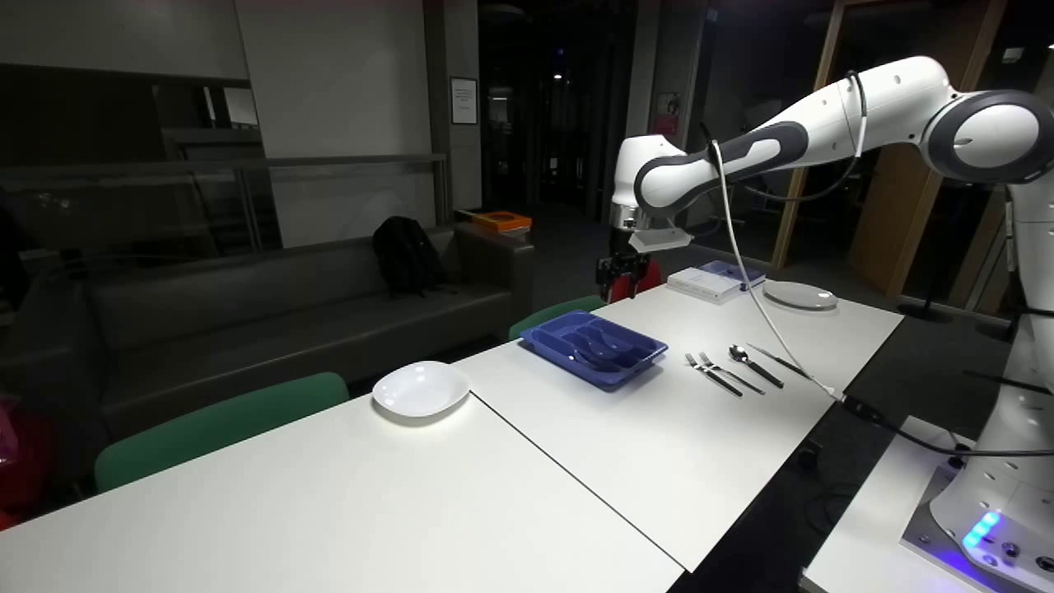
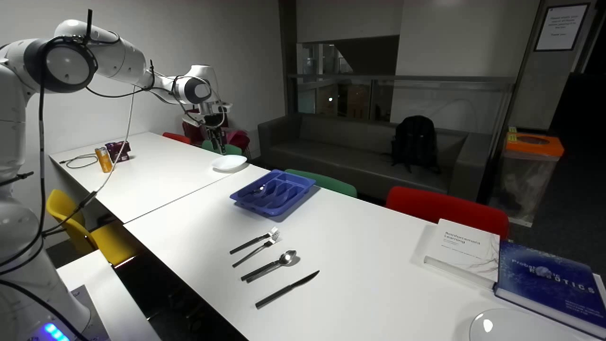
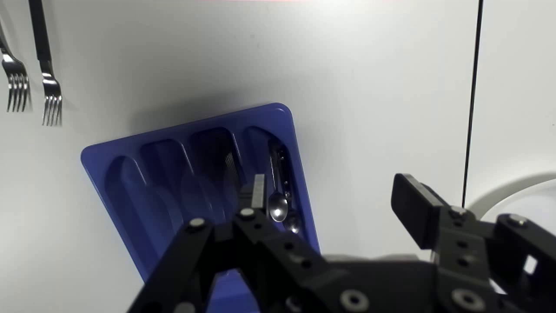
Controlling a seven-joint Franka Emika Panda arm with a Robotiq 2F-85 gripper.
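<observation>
My gripper is open above the table, its two fingers wide apart and nothing between them. In the wrist view the left finger covers part of the blue cutlery tray (image 3: 112,148), and the right finger is over bare table. Two spoons lie in the tray's right-hand compartment, the clearer one (image 3: 277,207) bowl toward the gripper. Fork tines show dimly in the compartment beside it. On the table lie two forks (image 2: 250,244), spoons (image 2: 278,261) lying close together and a knife (image 2: 287,289), set out roughly parallel.
A white bowl (image 1: 422,389) stands beyond the table seam from the tray. Two books (image 2: 463,250) and a plate (image 1: 800,295) occupy the far end. An orange can (image 2: 103,159) stands on the other table. Table between tray and books is clear.
</observation>
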